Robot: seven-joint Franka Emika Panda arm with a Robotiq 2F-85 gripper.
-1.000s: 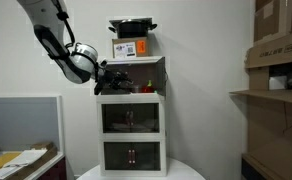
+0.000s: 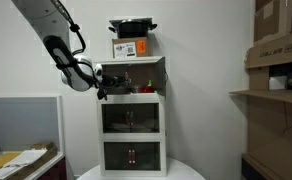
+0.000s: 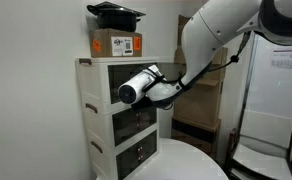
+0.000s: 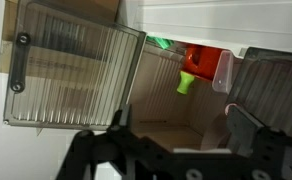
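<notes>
A white cabinet (image 2: pixel 133 99) with three stacked compartments stands on a round white table. Its top compartment is open, and one ribbed, see-through door (image 4: pixel 74 70) is swung out at the left of the wrist view. Inside lie a red object (image 4: pixel 199 62), a small yellow-green piece (image 4: pixel 185 82) and a clear item (image 4: pixel 223 72). My gripper is open at the front of this compartment, with nothing gripped between its fingers. From the side, the arm's wrist (image 3: pixel 136 87) hides most of the gripper.
A cardboard box (image 2: pixel 130 47) with a black pot (image 2: pixel 134 27) on it sits on top of the cabinet. The two lower compartments are shut. Large cardboard boxes (image 2: pixel 276 52) stand at the right. White table surface (image 3: pixel 181 160) is bare around the cabinet.
In exterior view 1, the arm's wrist and gripper have come down a little and slightly left. The cabinet and the things on top of it have stayed put.
</notes>
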